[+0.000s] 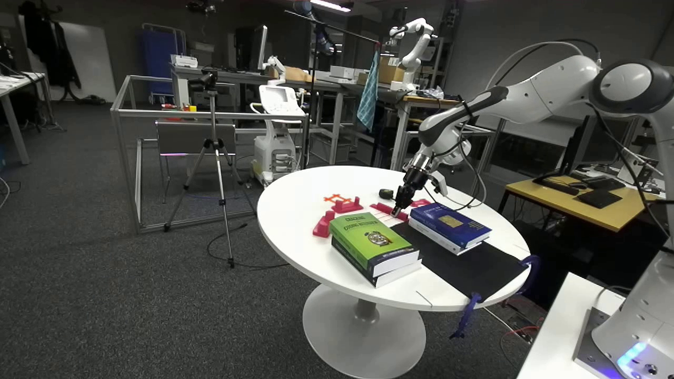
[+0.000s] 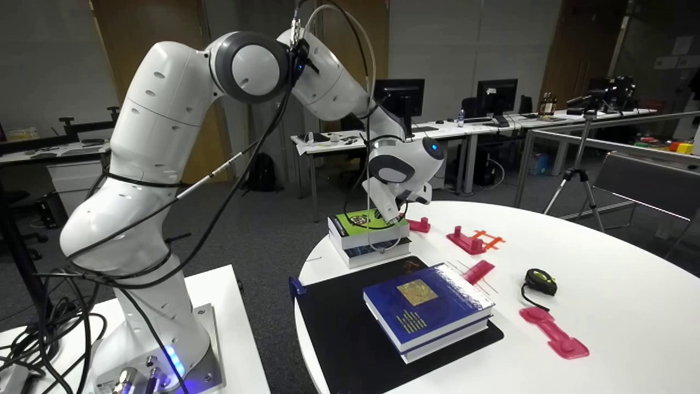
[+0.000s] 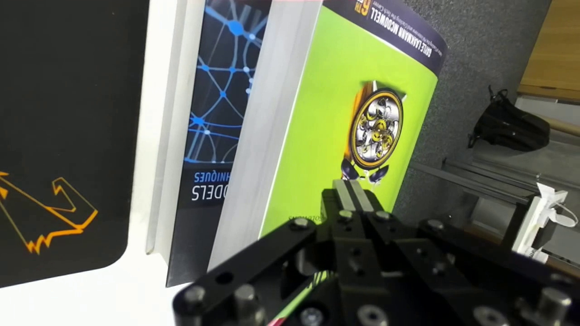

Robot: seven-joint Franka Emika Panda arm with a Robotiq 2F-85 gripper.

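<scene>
A thick green book (image 1: 363, 232) lies flat on a dark book (image 1: 355, 259) with a blue network pattern, stacked near the table's edge. My gripper is shut with nothing between its fingers. In the wrist view the tips appear in front of the green cover (image 3: 326, 136), below its clock picture, and the book is outside them. A strip of the lower book's cover (image 3: 220, 108) shows beside the green book's pages. From the first exterior view, the gripper (image 1: 396, 211) points down behind the stack; in the second, its fingers are hidden.
Another stack, topped by a blue book (image 2: 426, 302), rests on a black mat (image 2: 341, 328). Pink-red plastic parts (image 2: 467, 241), an orange lattice (image 2: 489, 239) and a tape measure (image 2: 541, 281) sit on the white table (image 2: 617, 282). Free room lies on its far side.
</scene>
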